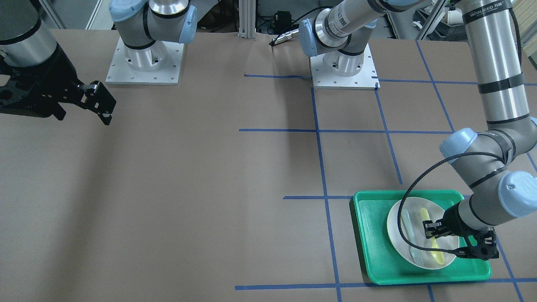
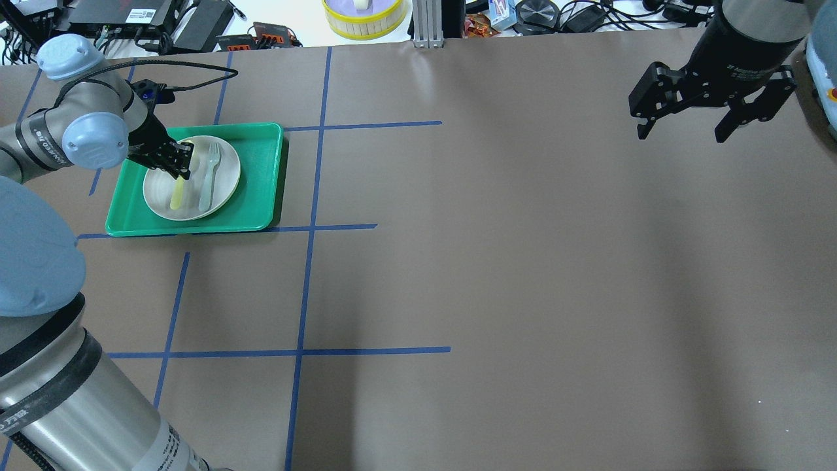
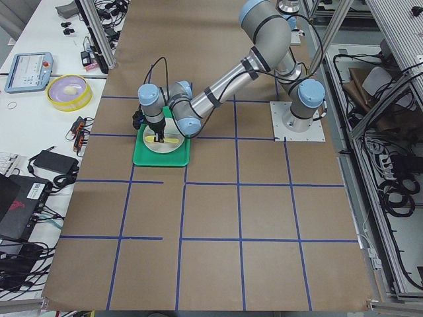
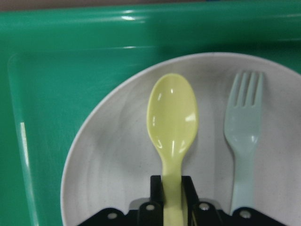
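In the wrist view a yellow spoon [image 4: 171,117] is held bowl-up just above a white plate [image 4: 113,155], with a pale mint fork [image 4: 242,132] to its right. The plate is in a green tray [image 4: 51,80]. My gripper is shut on the spoon's handle, low over the plate; its finger bases are at the bottom edge. The front view shows the same tray [image 1: 372,236] at lower right, with my wrist over the plate.
Other arms stand round the table: a black gripper [image 2: 706,102] at the top right of the top view, others at the back in the front view. The taped middle of the table [image 2: 510,259] is bare. A cluttered white bench [image 3: 66,132] runs alongside.
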